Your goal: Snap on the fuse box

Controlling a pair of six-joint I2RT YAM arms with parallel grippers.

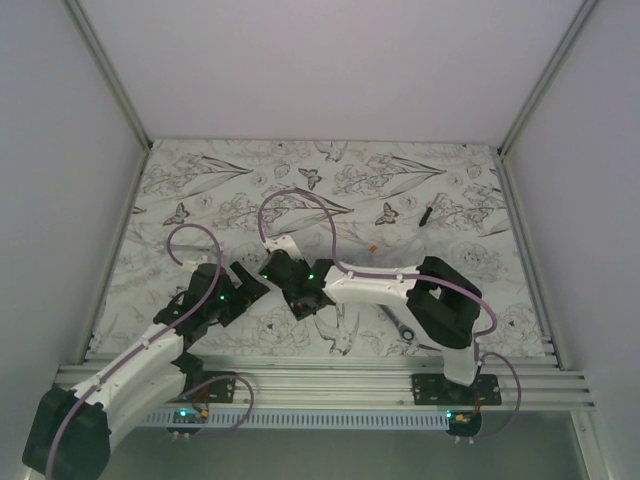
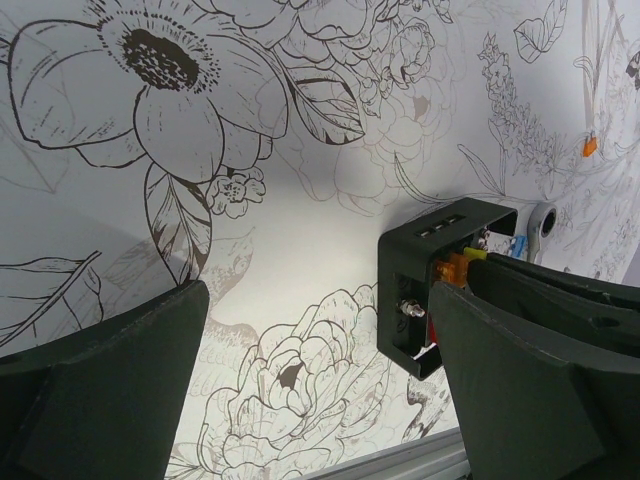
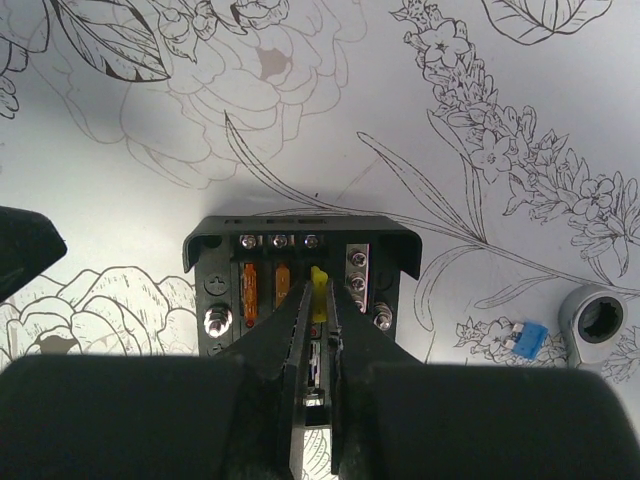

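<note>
The black fuse box (image 1: 299, 306) (image 2: 405, 259) (image 3: 215, 262) sits on the patterned table, holding orange fuses (image 3: 250, 290) and metal terminals. My right gripper is over the box, its fingertips close together at a small yellow fuse (image 3: 319, 282) in the middle of the row; whether they grip it is hard to tell. My left gripper (image 1: 250, 282) stands open to the left of the box, with only table between its fingers.
A wrench (image 1: 392, 322) (image 3: 585, 349) and a small blue part (image 3: 530, 340) lie right of the box. A dark tool (image 1: 426, 215) and an orange bit (image 1: 372, 248) lie farther back. The back of the table is mostly clear.
</note>
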